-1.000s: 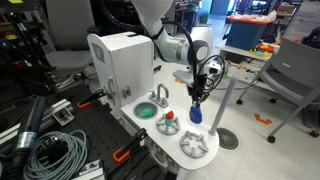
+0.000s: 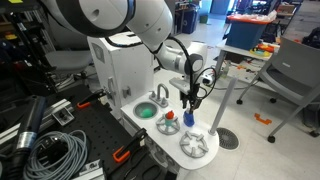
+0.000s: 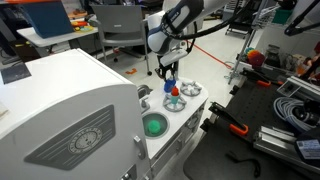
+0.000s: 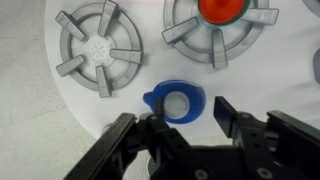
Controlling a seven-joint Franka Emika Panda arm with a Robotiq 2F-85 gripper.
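A blue cup-like object [image 2: 189,118] with a pale round top stands on the white counter [image 2: 205,135], between the two burners. In the wrist view the blue object [image 4: 187,116] lies ahead of the fingertips, a small lobe on its left side. My gripper is open around or just above it, with a gap showing beside the right finger [image 4: 226,112]. Whether the left finger touches it I cannot tell. From the side, the gripper [image 2: 189,105] is right over the blue object.
A red object [image 2: 169,115] sits on one burner [image 2: 168,125]; the other burner [image 2: 194,145] is bare. A green sink [image 2: 146,110] with a faucet [image 2: 160,94] lies left. A grey post [image 2: 225,100] rises behind the counter's right end.
Over the last second the blue object has shifted slightly left and lower in exterior view 1. My gripper has moved left and down with it.
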